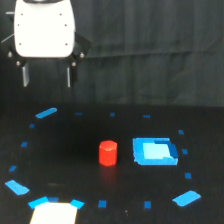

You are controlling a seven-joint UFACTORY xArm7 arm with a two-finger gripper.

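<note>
A red, can-like object [107, 153] stands upright on the dark table, near the middle of the view. To its right is a blue-bordered square [171, 158] with a pale centre; whether it is a flat mark or a shallow tray I cannot tell. High at the upper left hangs my white-bodied gripper [48, 76], its two dark fingers spread wide. Nothing shows between them. It is well above the tabletop and to the left of the red object, touching neither thing.
Blue tape marks, such as the strip [186, 198] at lower right, dot the table. A cream-coloured block [53, 213] shows at the bottom left edge. Around the red object the table is clear. A dark curtain [150, 60] hangs behind.
</note>
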